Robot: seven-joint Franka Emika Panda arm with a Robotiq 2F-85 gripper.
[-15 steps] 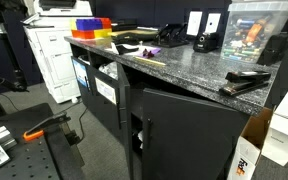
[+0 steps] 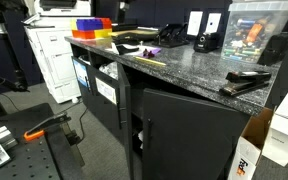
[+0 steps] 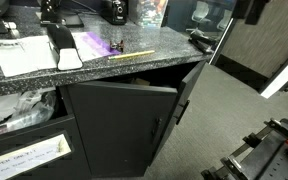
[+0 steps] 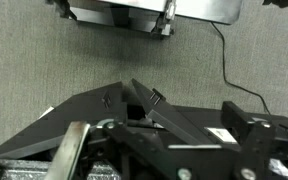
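A dark cabinet stands under a speckled counter [image 3: 84, 75]. One of its door panels [image 2: 184, 135] is swung outward; a second panel [image 3: 179, 110] with a dark handle juts out beside the broad door [image 3: 119, 125] in exterior view 2. From above, in the wrist view, two dark panels, a left one [image 4: 59, 125] and a right one [image 4: 169, 112], stand at angles with handles near their tops. My gripper is open over them, fingers [image 4: 69, 150] spread and nothing held. At the top of exterior view 2 a dark part of it [image 3: 249, 10] hangs well clear of the doors.
On the counter lie a yellow pencil [image 3: 120, 56], a black stapler [image 2: 246, 82] and a clear bin [image 2: 256, 35]. An open cardboard box [image 2: 248, 145] stands right of the door. Cables cross the grey floor [image 4: 224, 70]; the floor before the cabinet is otherwise clear.
The doors and counter items look unmoved.
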